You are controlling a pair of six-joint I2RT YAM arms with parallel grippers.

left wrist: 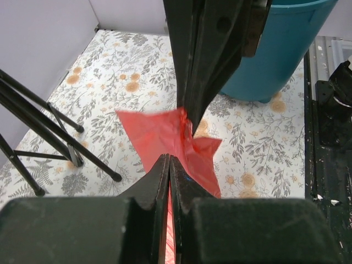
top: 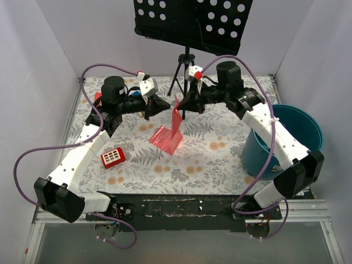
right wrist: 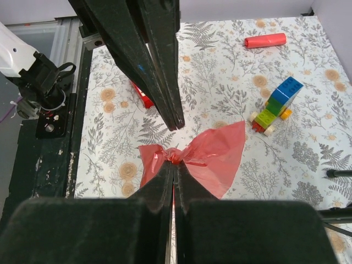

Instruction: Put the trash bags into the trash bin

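A thin red plastic bag (top: pixel 175 132) hangs between my two arms, its lower part spreading over the table. My right gripper is shut on its gathered upper part, and a corner of the bag flares up above the fingertips. Just left of the bag's top, my left gripper (top: pixel 168 104) is shut, with nothing visible between its fingers. From the left wrist view, the bag (left wrist: pixel 176 143) shows beyond the left fingertips, pinched by the right gripper. The blue-green trash bin (top: pixel 254 157) stands at the right, its inside partly visible.
A black stand's tripod (top: pixel 184 71) rises at the back. A red box (top: pixel 113 158) lies at left, with a colourful block toy (right wrist: pixel 278 104) and a red cylinder (right wrist: pixel 265 40) behind the left arm. Open tablecloth (top: pixel 214 165) lies between bag and bin.
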